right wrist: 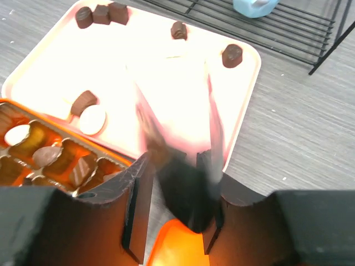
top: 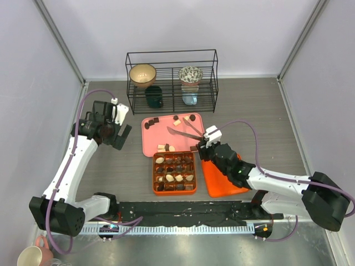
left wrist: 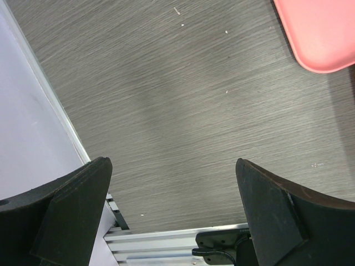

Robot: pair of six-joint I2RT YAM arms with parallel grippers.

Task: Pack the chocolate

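In the top view, my right gripper is at the right front edge of the pink tray. Tongs extend from it over the tray, their two arms spread wide. Close up they are a blur between the open fingers, so any contact is unclear. A dark chocolate touches a cream round one near the tray's front edge; darker pieces sit farther back. The orange chocolate box holds light and dark pieces in its compartments. Far to the left, my left gripper stands open and empty.
A black wire rack with bowls and cups stands behind the tray. An orange flat tray lies right of the box, under my right arm. Table on the left is bare, with a white wall beside it.
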